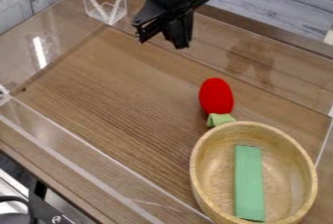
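My black gripper [176, 28] hangs over the back middle of the wooden table, fingers pointing down, shut with nothing visible between them. A red rounded object [216, 95] with a light green base [219, 120] lies right of center, below and right of the gripper. A pale wooden bowl [205, 174] at the front right holds a long green block [248, 181].
A clear plastic stand [103, 7] sits at the back left, left of the gripper. The table's left and middle [104, 111] are otherwise bare. A transparent edge runs along the left front.
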